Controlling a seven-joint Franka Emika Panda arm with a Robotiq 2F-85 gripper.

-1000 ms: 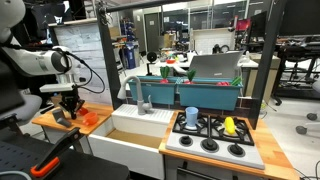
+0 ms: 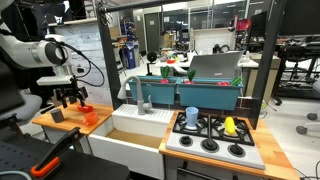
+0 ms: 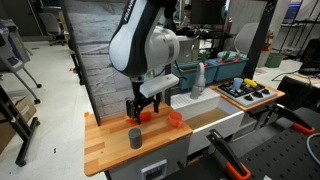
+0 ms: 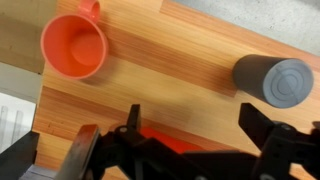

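Note:
My gripper is open, pointing down over the left end of the wooden counter; nothing is held between its fingers. In exterior view 2 the gripper (image 3: 141, 108) hangs above the counter between a grey cup and an orange-red mug. The dark grey cup (image 4: 286, 83) sits to the right in the wrist view, and the mug (image 4: 74, 47), its handle upward, is at upper left. Beneath the fingers lies a red object (image 4: 168, 140), largely hidden by the gripper. Exterior view 1 shows the grey cup (image 2: 57, 115) left of the mug (image 2: 90, 118).
A white sink (image 2: 135, 142) adjoins the counter on the right. Beyond it is a stove (image 2: 215, 135) bearing a blue cup (image 2: 191, 116) and a yellow object (image 2: 230, 127). A faucet (image 2: 140, 92) and a teal planter box (image 2: 209, 94) stand behind. Bare wood separates cup and mug.
The gripper has risen away from the counter and shifted slightly left.

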